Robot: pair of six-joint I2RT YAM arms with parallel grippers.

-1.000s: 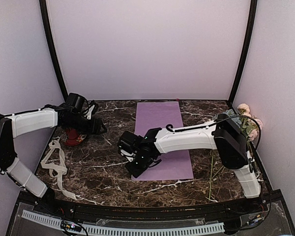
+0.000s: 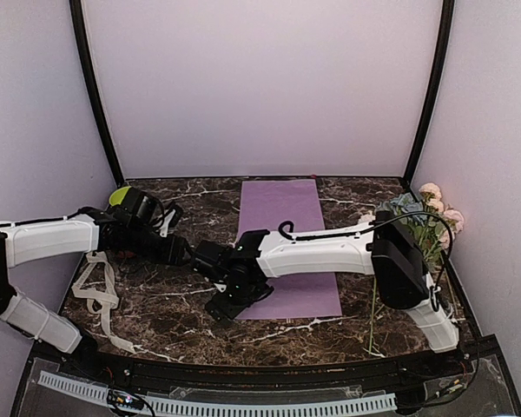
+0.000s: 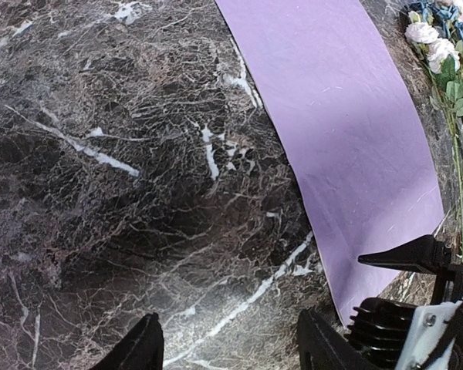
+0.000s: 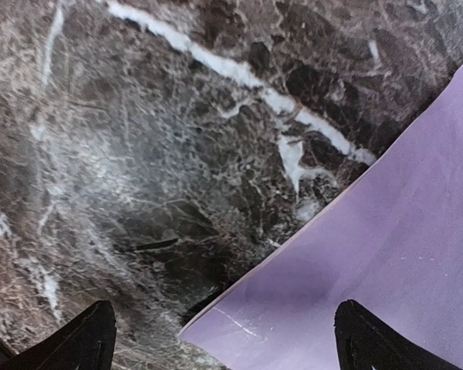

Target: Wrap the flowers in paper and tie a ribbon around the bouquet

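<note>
Fake flowers with pink, white and blue heads [image 2: 434, 215] lie at the table's right side, their long green stems pointing toward the front. A purple sheet [image 2: 282, 208] is spread flat at the middle. At the left lies a loose white ribbon [image 2: 104, 300]. My left gripper is open over bare table left of the sheet, nothing between its fingers. The right gripper also stands open and empty, above the sheet's front left corner. In the top view, the right arm covers part of the sheet and some stems.
Partly behind my left arm, a yellow-green object [image 2: 118, 196] shows at the back left. Dark marbled table [image 2: 200, 195] is clear between ribbon and sheet. The two grippers are close together near the middle. Walls [image 2: 495, 130] bound the sides.
My left arm has come lower and forward, partly baring the yellow-green object and covering most of the red one beside it. The right gripper has shifted left, toward the sheet's left edge.
</note>
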